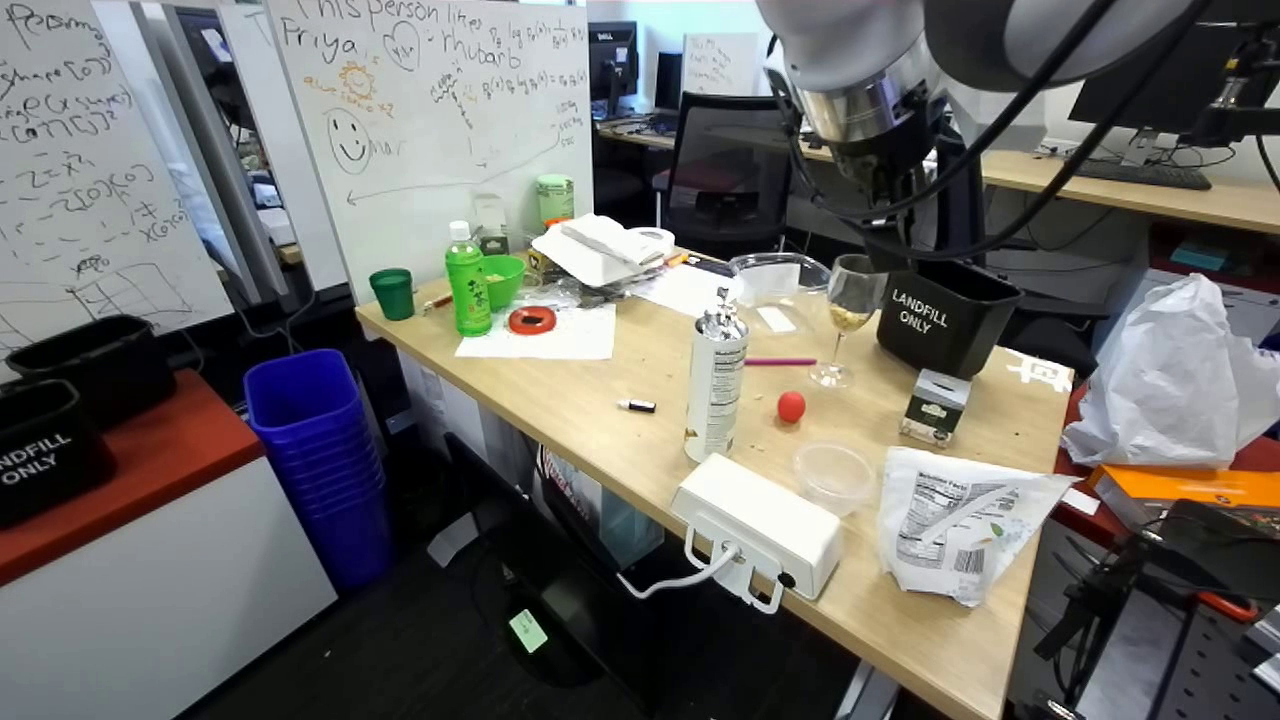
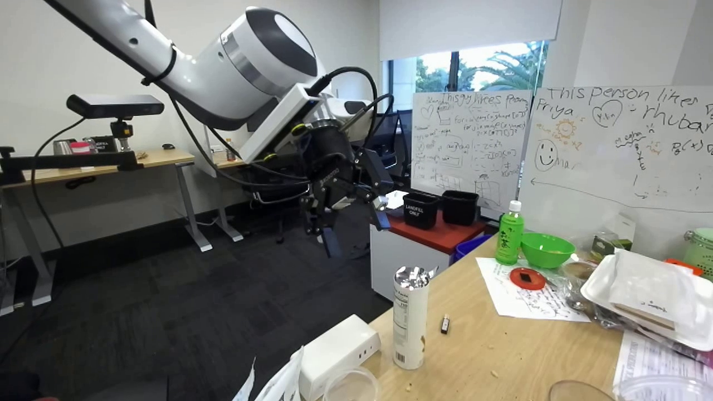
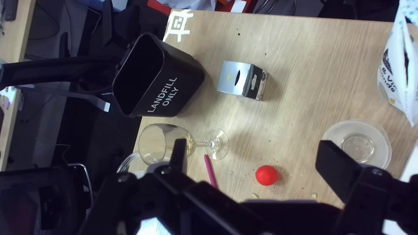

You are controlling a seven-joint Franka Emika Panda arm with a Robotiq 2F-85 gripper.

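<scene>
My gripper hangs well above the table, its fingers spread wide and empty. Between the fingers in the wrist view, a small red ball lies on the wood below. Left of it stands a stemmed glass with some pale contents, and a magenta pen lies near its foot. A black bin marked LANDFILL ONLY is upright on the table, looking empty inside. Close to the bin is a small black-and-silver box. A clear round tub sits to the right.
A tall silver can stands mid-table beside a white power box. The white pouch rests near the table's end. Farther back are a green bottle, a green bowl and white trays. Bare wood surrounds the ball.
</scene>
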